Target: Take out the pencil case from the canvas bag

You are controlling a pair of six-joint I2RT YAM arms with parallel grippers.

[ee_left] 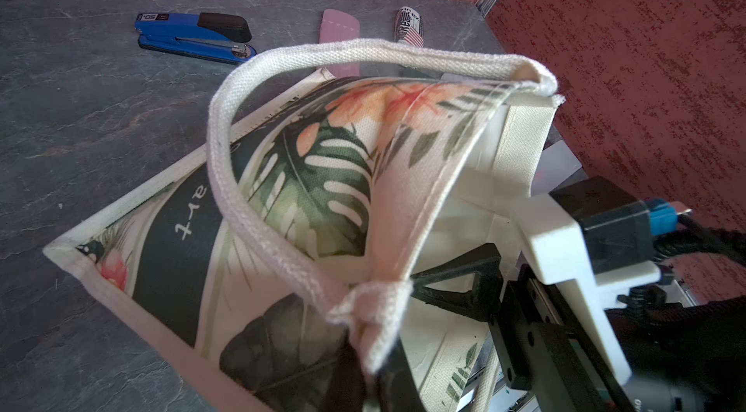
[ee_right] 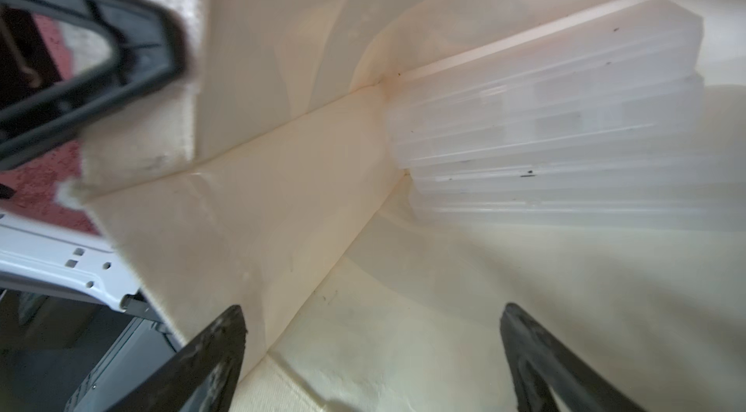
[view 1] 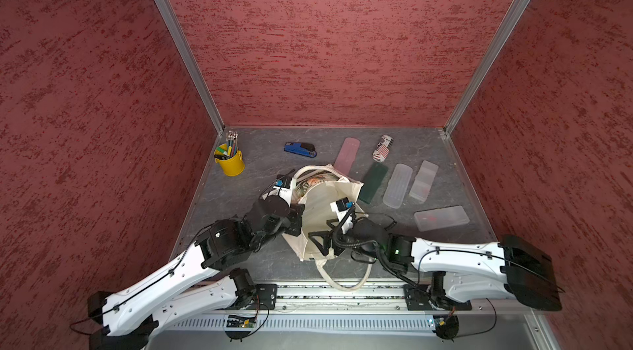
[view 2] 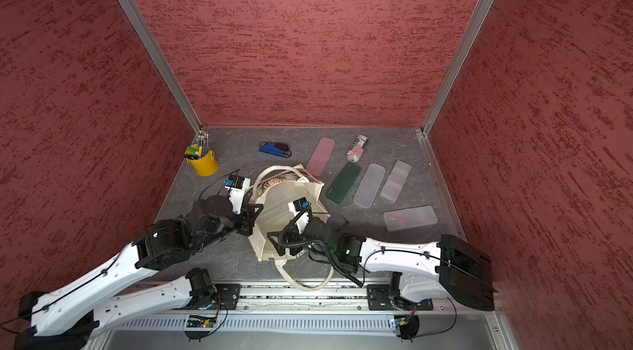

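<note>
The canvas bag (view 1: 310, 247) lies open at the table's front middle. My left gripper is shut at the bag's rim, beside the knotted end of the strap (ee_left: 233, 179); whether fabric is between its fingers is hard to see. My right gripper is open inside the bag. Ahead of it in the right wrist view lie stacked translucent pencil cases (ee_right: 544, 117) along the bag's inner side, with nothing between the fingers.
Loose cases, pink (view 1: 346, 155), green (view 1: 372, 182) and clear (view 1: 397, 185), lie right of and behind the bag, with a printed case (view 1: 382, 148). A blue stapler (view 1: 300, 148) and yellow pencil cup (view 1: 229, 164) stand behind left.
</note>
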